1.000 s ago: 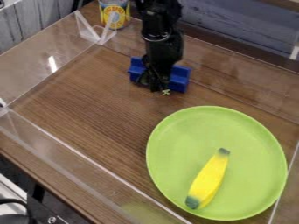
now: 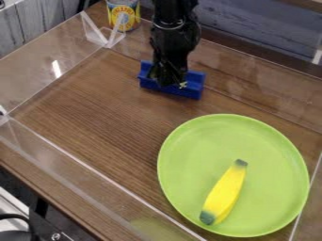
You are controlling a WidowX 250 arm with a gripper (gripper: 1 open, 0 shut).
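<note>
The black gripper (image 2: pixel 169 73) reaches down over a blue sponge-like block (image 2: pixel 189 90) at the back middle of the wooden table, its tips at the block's top. It looks shut, though the fingertips are hard to make out against the dark arm. A yellow banana (image 2: pixel 224 193) lies on a large green plate (image 2: pixel 201 151) at the front right.
A yellow and blue can (image 2: pixel 122 14) stands at the back left beside some clear plastic (image 2: pixel 104 32). The left and middle of the tabletop (image 2: pixel 101 122) are clear, within clear edge walls.
The gripper has risen slightly from lower on the blue block, which stays in about the same place.
</note>
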